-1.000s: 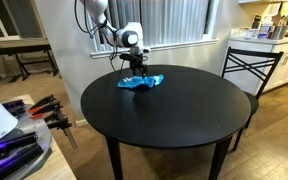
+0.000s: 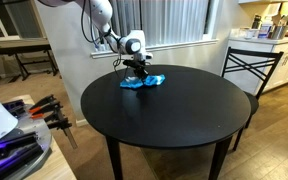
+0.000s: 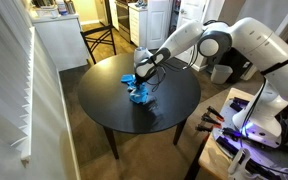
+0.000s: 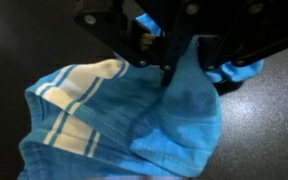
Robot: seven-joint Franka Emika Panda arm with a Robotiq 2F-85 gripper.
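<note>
A blue cloth (image 2: 152,82) with white stripes lies crumpled on the far part of the dark round table (image 2: 179,105). My gripper (image 2: 141,71) points down at it from above. In the wrist view the cloth (image 4: 134,118) fills much of the picture, its white bands at the left. One raised fold runs up between the fingers of my gripper, and more blue cloth shows behind them. How firmly the fingers press on that fold cannot be seen. From the second exterior view, the cloth (image 3: 138,97) is bunched under the gripper and partly hidden by it.
The table top around the cloth is bare, with wide free room toward the near side. A black chair (image 2: 252,68) stands beyond the table's right edge. White blinds (image 2: 164,22) hang behind the arm.
My gripper has come slightly lower over the cloth. The cloth's left end looks a little drawn in; otherwise it lies in about the same place.
</note>
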